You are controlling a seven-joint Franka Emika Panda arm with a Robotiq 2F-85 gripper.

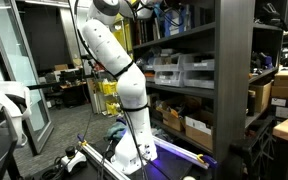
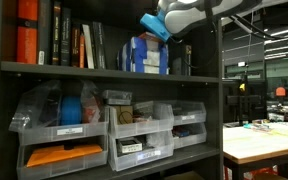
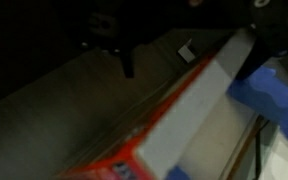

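Observation:
At the upper shelf, my gripper is at the top of a group of blue and white books or binders. In the wrist view, a book with a red-orange edge and a pale top runs diagonally beneath the gripper. One dark fingertip shows left of that book; the other shows right of its pale edge, against the blue. The fingers stand open, and no firm hold on a book shows. A blue surface lies to the right of the pale edge.
Upright books fill the upper shelf's left side. Clear plastic bins stand on the shelf below. The dark cabinet side panel rises near the arm. A wooden table is at the right.

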